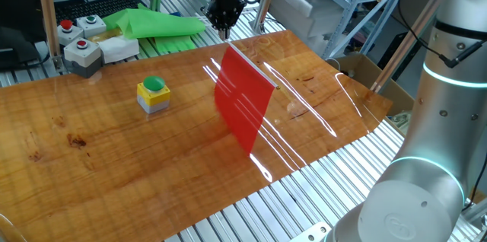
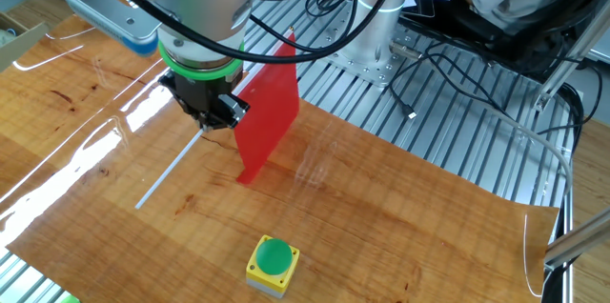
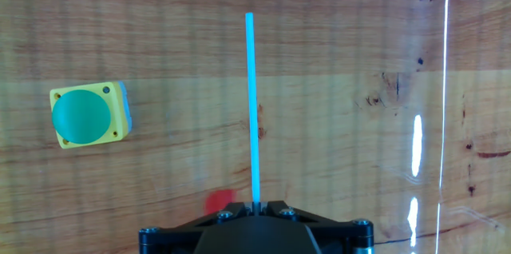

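Note:
A red flag (image 1: 245, 93) hangs from a thin pale stick, its cloth slanting above the wooden tabletop. My gripper is shut on the stick (image 3: 253, 110), which runs straight out ahead of the fingers in the wrist view. From the other side, in exterior view 2, the bare white stick (image 2: 172, 170) reaches out from the gripper (image 2: 212, 122) while the red cloth (image 2: 270, 112) hangs behind it. Only a small red patch of the flag (image 3: 219, 200) shows in the wrist view, beside the fingers. The fingertips are mostly hidden in exterior view 1.
A yellow box with a green push button (image 1: 154, 93) stands on the wooden tabletop (image 1: 91, 166), apart from the flag. Button boxes (image 1: 82, 55) and green cloth (image 1: 156, 24) lie beyond the far edge. Much of the tabletop is bare.

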